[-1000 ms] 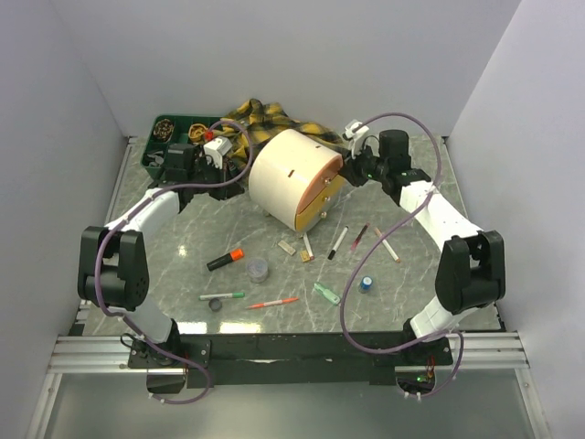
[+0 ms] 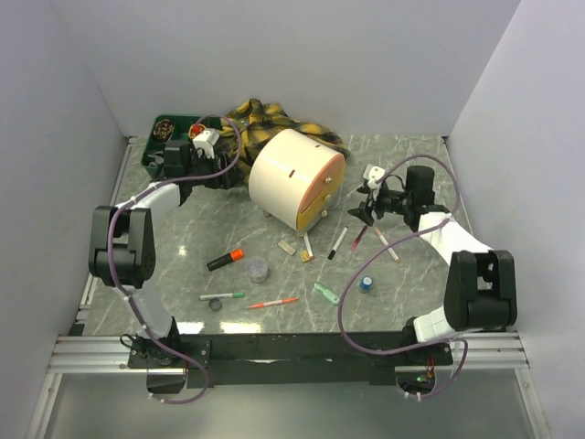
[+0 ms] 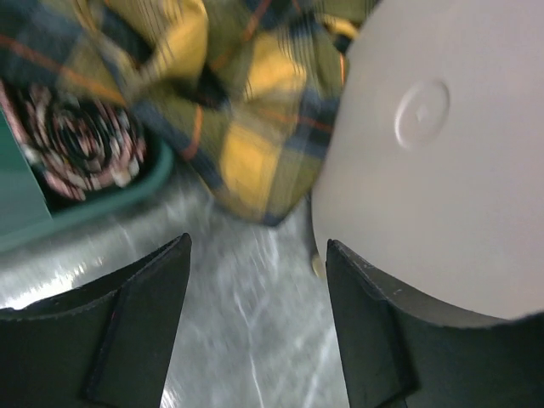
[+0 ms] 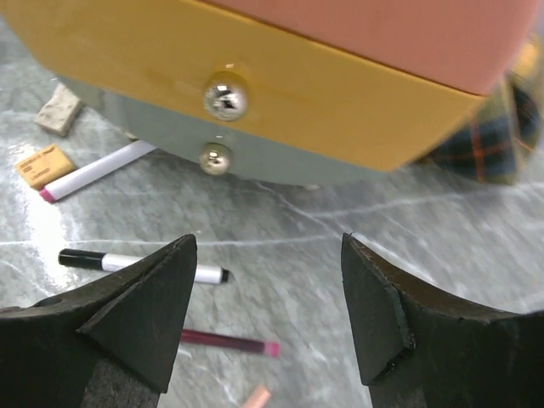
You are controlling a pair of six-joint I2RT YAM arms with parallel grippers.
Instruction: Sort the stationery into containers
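The cream drum-shaped cabinet [image 2: 288, 183] stands at the back centre, its yellow drawer [image 4: 323, 119] with knobs facing right. My left gripper is open and empty, between the green bin [image 2: 157, 142] and the cabinet. My right gripper hangs open and empty in front of the drawers, above a black-capped marker [image 4: 161, 265], a dark red pen [image 4: 229, 342] and a white marker [image 4: 110, 163]. A black-orange marker [image 2: 224, 259], green pen [image 2: 221, 295], orange pen [image 2: 274, 302], mint tool [image 2: 326, 294] and small erasers [image 4: 59, 109] lie on the table.
A yellow plaid cloth [image 3: 246, 153] lies behind the cabinet. A clear round container [image 2: 257, 270], a dark ring [image 2: 216, 305] and a blue cylinder [image 2: 366, 284] sit toward the front. The table's left middle is mostly bare.
My right gripper has moved from the cabinet's upper drawer toward the right and front. My left gripper has shifted slightly left and back. The objects have not visibly moved.
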